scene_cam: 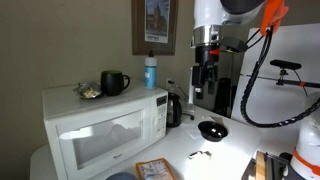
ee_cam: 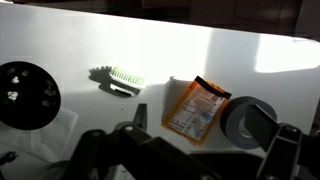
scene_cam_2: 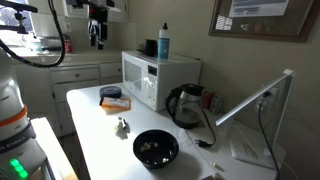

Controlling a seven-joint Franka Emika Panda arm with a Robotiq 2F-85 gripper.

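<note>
High above the white table hangs my gripper (scene_cam: 206,82), open and holding nothing; its two fingers (ee_cam: 140,116) are spread apart in the wrist view. An orange packet (ee_cam: 196,110) with a pale label lies flat below, appearing between them. Right beside it is a roll of dark tape (ee_cam: 246,122), partly covered by the right finger in that view. A brush with green and white bristles (ee_cam: 127,77) rests on the table, apart from the packet. The black bowl (scene_cam_2: 155,147) stands farther off and contains a few small pieces.
A white microwave (scene_cam: 105,133) stands along the wall, carrying a dark mug (scene_cam: 114,82), a crumpled foil packet (scene_cam: 88,90) and a blue bottle (scene_cam: 150,73). Next to it is a kettle (scene_cam_2: 186,105). Bare table surrounds the brush.
</note>
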